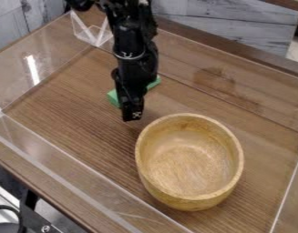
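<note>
My black gripper [130, 102] points down at the middle of the wooden table, over a green object [152, 83] that is mostly hidden behind it. Its fingers are low, near the table surface; whether they hold the green object is hard to tell. The tan oval container [189, 177] stands in front and to the right, apart from the gripper.
The wooden table [66, 127] is clear to the left and at the back right. A clear plastic item [90, 27] sits at the back left. A black cable [5, 218] lies at the front left corner.
</note>
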